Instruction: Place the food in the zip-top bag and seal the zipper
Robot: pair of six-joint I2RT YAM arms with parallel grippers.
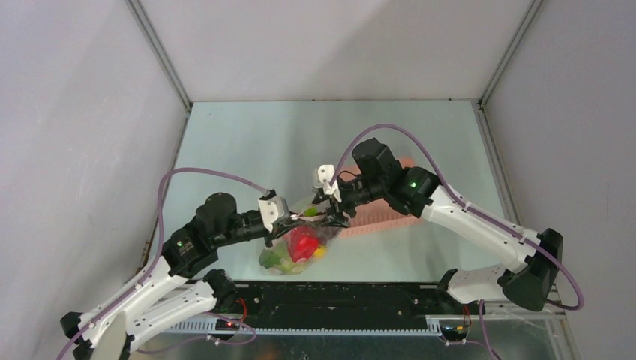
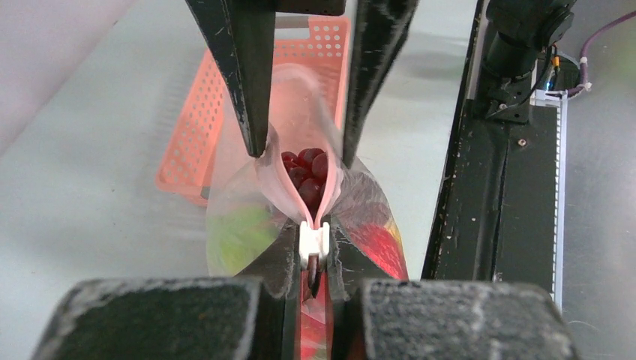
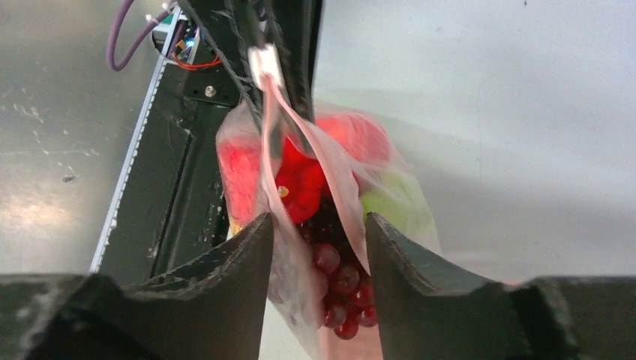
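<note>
A clear zip top bag with pink zipper holds red, green and yellow food, plus red grapes seen through its open mouth. My left gripper is shut on the zipper's end, at the white slider. My right gripper is part open, its fingers either side of the gaping mouth, close to the pink zipper strips at the end away from the left gripper. In the right wrist view the grapes show between its fingers, lower down inside the bag.
A pink perforated basket stands behind and right of the bag. The table is otherwise clear at the back and left. Its dark front edge lies close below the bag.
</note>
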